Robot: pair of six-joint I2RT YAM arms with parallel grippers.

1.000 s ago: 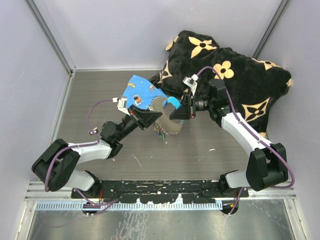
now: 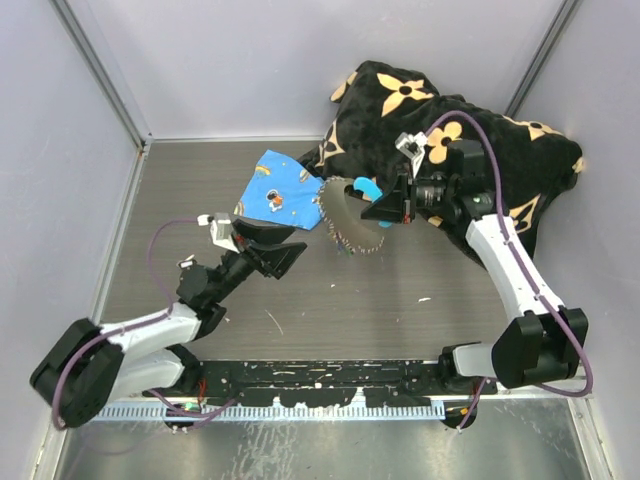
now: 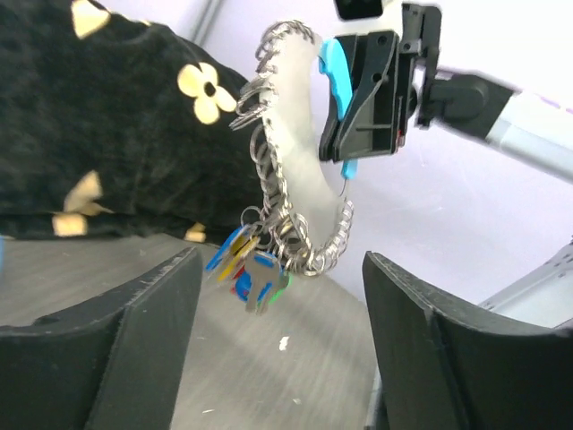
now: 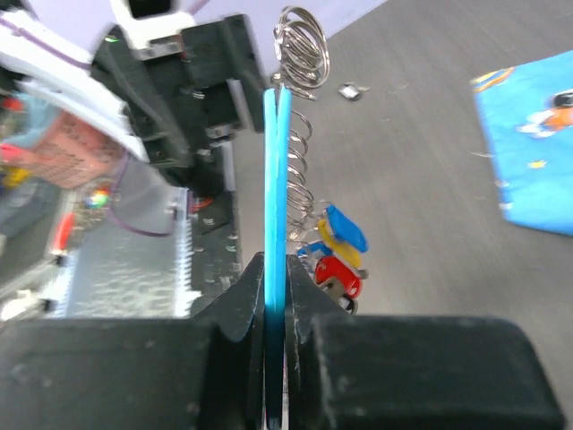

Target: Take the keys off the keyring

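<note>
In the left wrist view a pale panel point(image 3: 294, 116) hangs in the air, edged with a coiled wire ring point(image 3: 269, 148) and fitted with a blue handle point(image 3: 336, 81). Keys point(image 3: 255, 278) with blue, yellow, red and green heads hang from the coil's low end. My right gripper point(image 2: 372, 211) is shut on the handle, which stands as a thin blue strip point(image 4: 277, 188) between the fingers in the right wrist view. To the left of the coil, my left gripper point(image 2: 300, 240) is open, its fingers point(image 3: 143, 331) wide apart and nothing between them; the keys show beyond the gap.
A light blue cloth pouch point(image 2: 283, 190) lies on the table to the left of the coil. The dark flowered cushion point(image 2: 400, 120) fills the back right. One small metal piece point(image 4: 353, 90) rests on the tabletop. Bare table point(image 2: 340, 310) lies in front.
My left gripper, earlier shut at the coil's left edge, has opened and drawn back left and toward the front. The right gripper has shifted right, carrying the handle, coil and keys.
</note>
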